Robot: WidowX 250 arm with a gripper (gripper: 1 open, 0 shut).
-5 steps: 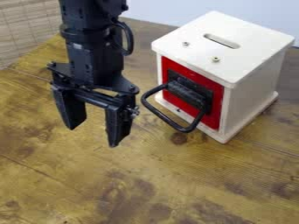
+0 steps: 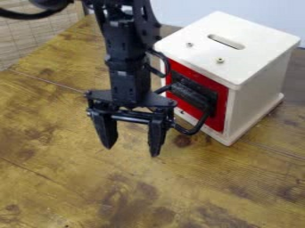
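My black gripper [image 2: 131, 136] hangs over the wooden table in the centre of the view, its two fingers apart with nothing between them. Just behind it and to the right stands a white box [image 2: 256, 89] with a red front panel [image 2: 213, 83]. A black handle [image 2: 197, 100] on that front is partly hidden by my arm; whether the gripper touches it cannot be told.
The wooden table [image 2: 71, 187] is bare in front and to the left. A woven mat [image 2: 30, 36] lies at the back left, and a pale wall is behind the box.
My arm has moved to the right, toward the box's front and handle, with the gripper still open. The box stands where it was.
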